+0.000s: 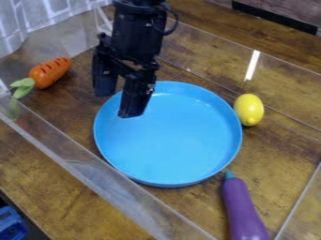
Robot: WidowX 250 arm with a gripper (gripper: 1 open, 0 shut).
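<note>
The black gripper (118, 87) hangs over the upper left of a round blue plate (170, 141), its fingers open with nothing seen between them. An orange carrot with a green top (48, 75) lies at the upper left, apart from the gripper. A yellow egg-shaped object (249, 110) rests just right of the plate, and a long purple vegetable (245, 208) lies at the lower right.
Clear walls edge the wooden surface (63, 141) on the left and along the bottom. A dark blue object (9, 225) is partly visible at the lower left corner. Bare wood shows at the upper right.
</note>
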